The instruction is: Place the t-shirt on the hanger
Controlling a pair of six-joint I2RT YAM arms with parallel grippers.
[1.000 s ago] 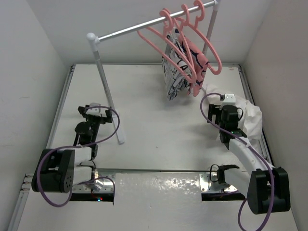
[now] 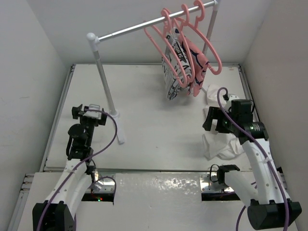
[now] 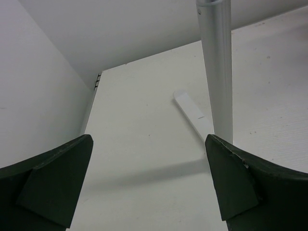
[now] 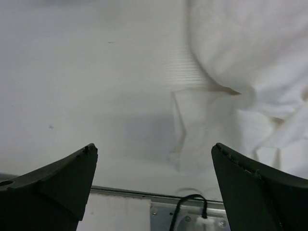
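Observation:
A crumpled white cloth, which looks like the t-shirt, lies on the right side of the table, partly hidden by the right arm. My right gripper is over its left edge, open and empty; in the right wrist view the white cloth spreads beyond the fingers, on the right side of the picture. Pink hangers hang from the silver rail. At the left, beside the rack's post, my left gripper stands open, with only bare table and the post beyond its fingers.
A black-and-white patterned garment and a pink garment hang close together on the rail's right half. The rack's left foot rests near the left gripper. The middle of the table is clear.
White cloth now shows farther forward on the table, near the front edge. The leftmost hanger has swung a little to the right.

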